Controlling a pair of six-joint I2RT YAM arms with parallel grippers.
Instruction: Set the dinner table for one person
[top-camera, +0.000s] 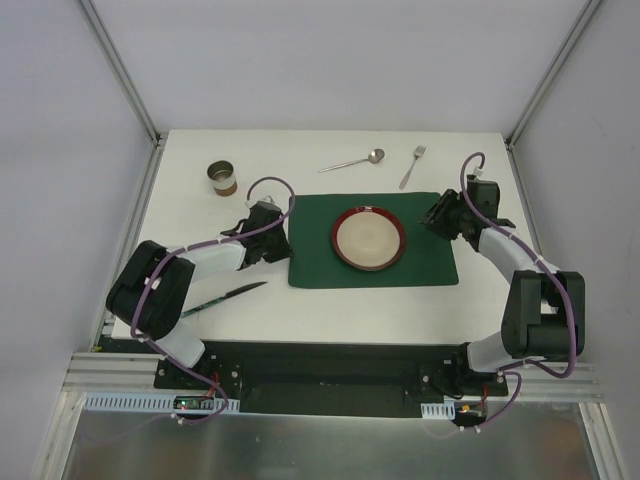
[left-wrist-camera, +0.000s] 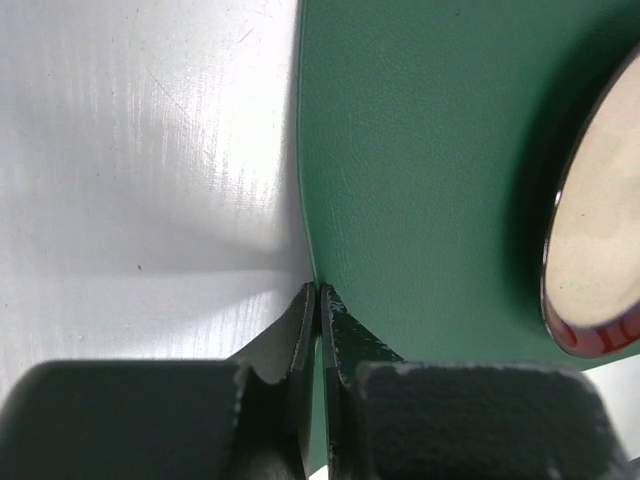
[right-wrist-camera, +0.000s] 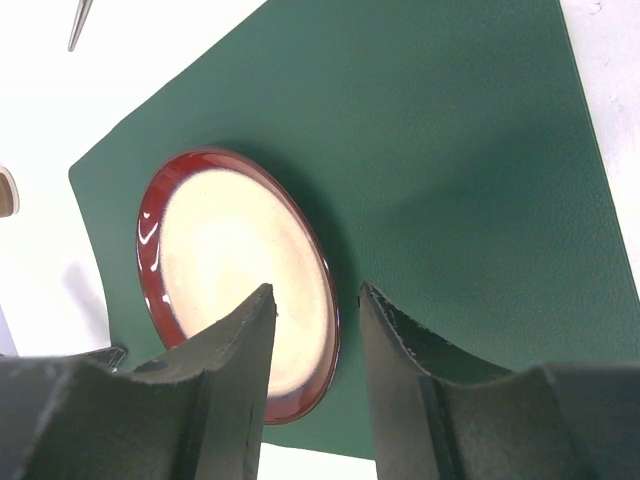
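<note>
A green placemat (top-camera: 310, 240) lies in the middle of the table, and a cream plate with a dark red rim (top-camera: 368, 238) rests on it. At the mat's left edge my left gripper is shut on the green mat, pinching that edge between its fingertips. Over the mat's right part hangs my right gripper, its fingers apart with nothing between them; in the right wrist view the plate's rim shows beyond and below the gap. The knife (top-camera: 225, 298), the spoon (top-camera: 352, 161), the fork (top-camera: 412, 167) and the metal cup (top-camera: 222, 177) lie or stand off the mat.
Bare white table (top-camera: 380, 315) runs along the front of the mat. The cup is at the back left, spoon and fork lie behind the mat, and the knife is partly beneath the left arm in the top view.
</note>
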